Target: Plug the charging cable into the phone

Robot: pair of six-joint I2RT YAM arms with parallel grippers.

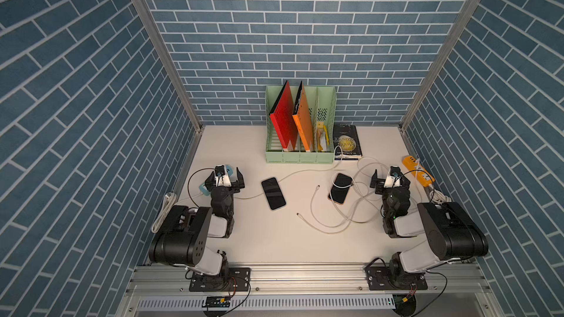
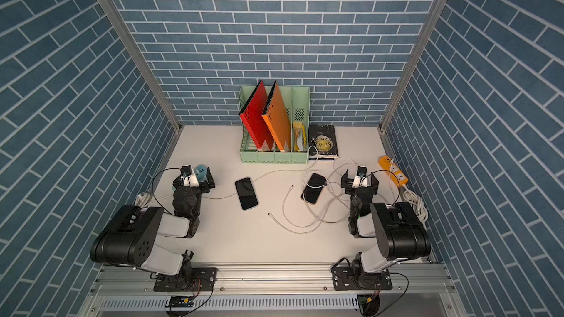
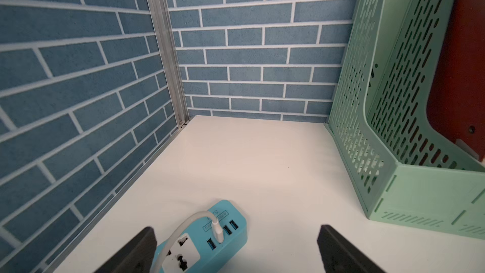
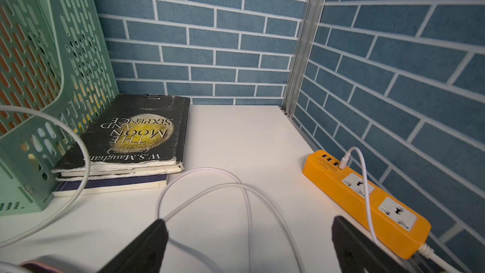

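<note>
Two dark phones lie face up on the white table: the left phone (image 1: 273, 193) rests on a white cable, while white cable crosses the right phone (image 1: 339, 188). Loose white charging cable (image 1: 326, 224) curls around the right phone, and its two free ends, a front plug (image 1: 298, 215) and a rear plug (image 1: 317, 186), lie between the phones. My left gripper stands open and empty, left of the left phone. Over to the right of the right phone, my right gripper is likewise open, with cable on the table beyond its fingers.
A blue power strip (image 3: 222, 232) stands near the left gripper, an orange one (image 4: 363, 199) along the right wall; each has a cable plugged in. At the back are a green file rack (image 1: 300, 156) with folders and a black book (image 1: 346, 139). The front middle table is clear.
</note>
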